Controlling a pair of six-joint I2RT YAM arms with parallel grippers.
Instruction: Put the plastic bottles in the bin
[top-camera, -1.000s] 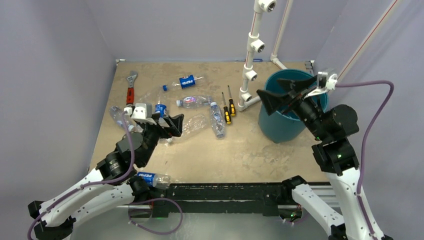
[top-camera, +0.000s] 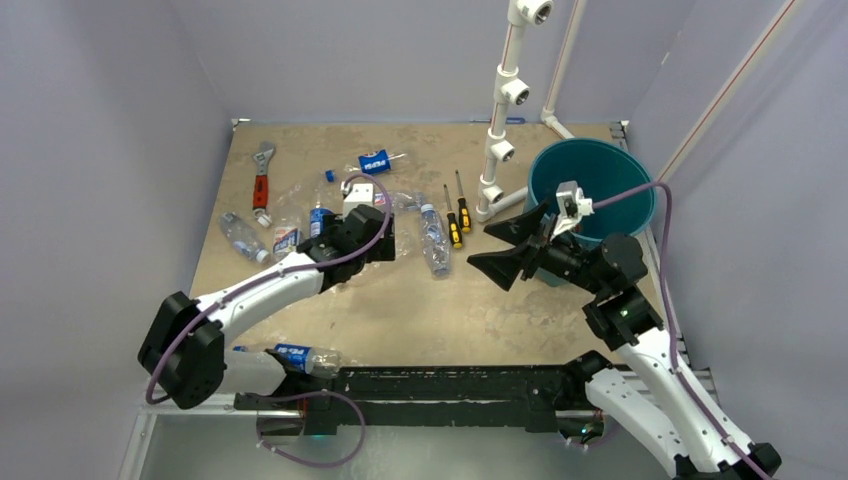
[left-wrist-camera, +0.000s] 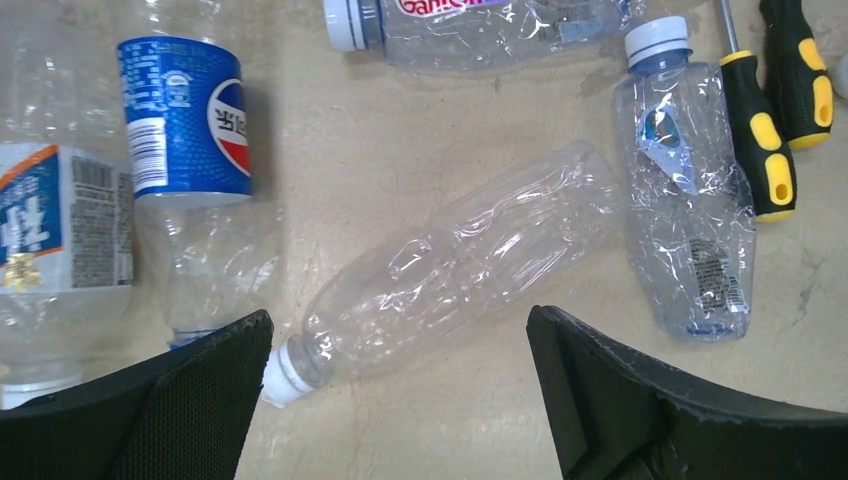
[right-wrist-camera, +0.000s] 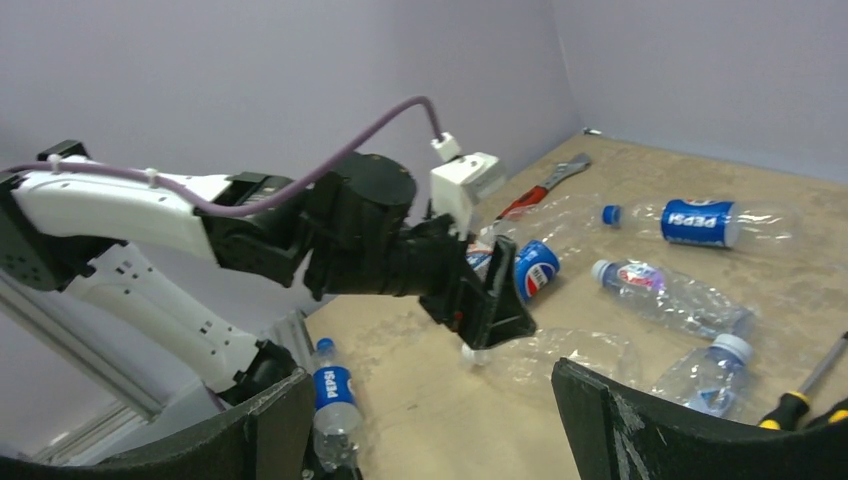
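My left gripper hangs open above a clear, label-less bottle (left-wrist-camera: 450, 260) lying diagonally with a white cap. Around it lie a crushed clear bottle (left-wrist-camera: 685, 220), a Pepsi bottle (left-wrist-camera: 185, 115), a larger labelled bottle (left-wrist-camera: 65, 225) and another small bottle (left-wrist-camera: 490, 30). More Pepsi bottles lie at the back (right-wrist-camera: 695, 222) and at the front left (right-wrist-camera: 333, 390). My right gripper (top-camera: 508, 248) stands open beside the teal bin (top-camera: 560, 165), right of the bottles, nothing between its fingers.
Two screwdrivers (top-camera: 454, 225) lie right of the bottles, and an adjustable wrench (top-camera: 261, 190) at back left. A white pipe stand (top-camera: 499, 120) rises behind. The front middle of the board (top-camera: 430, 320) is clear.
My left arm has swung right and in over the middle bottles. My right gripper has moved left and toward the front, off the bin's middle toward the bottles.
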